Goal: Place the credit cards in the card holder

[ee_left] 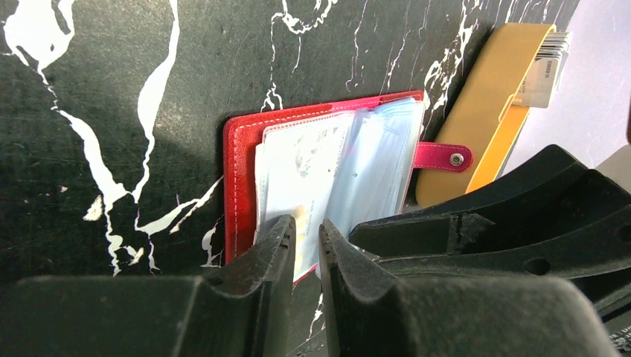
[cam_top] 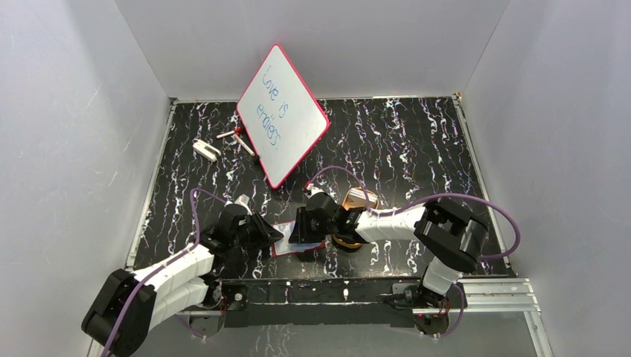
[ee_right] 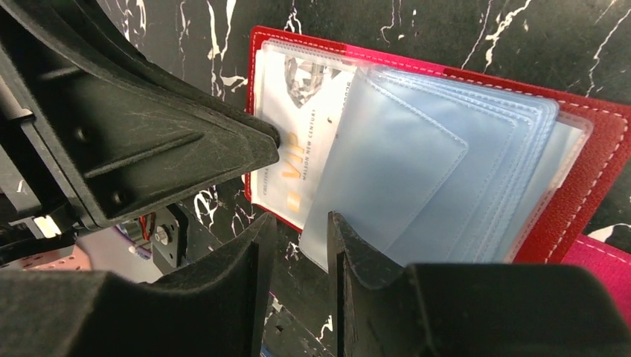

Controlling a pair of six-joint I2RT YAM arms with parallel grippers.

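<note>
The red card holder (ee_left: 238,178) lies open on the black marble surface, clear blue-tinted sleeves (ee_right: 446,171) on one side and a white card marked VIP (ee_right: 298,134) in a sleeve on the other. My left gripper is over the card side, its fingertips a narrow gap apart. My right gripper is at the sleeves' edge, fingertips part open; whether a sleeve lies between them is unclear. A yellow case (ee_left: 476,104) with several cards (ee_left: 539,78) in it sits beside the holder, partly under the right arm in the top view.
A whiteboard (cam_top: 286,119) with writing lies at the back centre, markers (cam_top: 244,145) and a white object (cam_top: 206,150) to its left. The back right of the surface is clear.
</note>
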